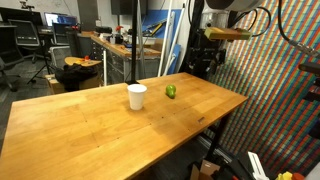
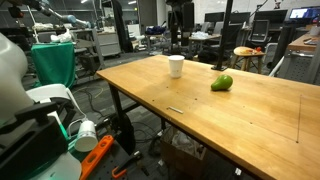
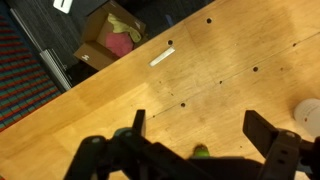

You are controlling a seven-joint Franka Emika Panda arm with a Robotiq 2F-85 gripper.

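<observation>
My gripper is open, its two dark fingers wide apart with tabletop and part of a green object seen between them. In exterior view 1 the gripper hangs well above the right part of the wooden table. A green pear-like object lies on the tabletop; part of it shows at the bottom of the wrist view, partly covered by the gripper body. The white cup stands upright, apart from the green object. A thin pale stick lies near the table edge.
Below the table edge, an open cardboard box with something reddish inside sits on the floor. Much of the tabletop is bare. Chairs and other furniture stand beyond the table.
</observation>
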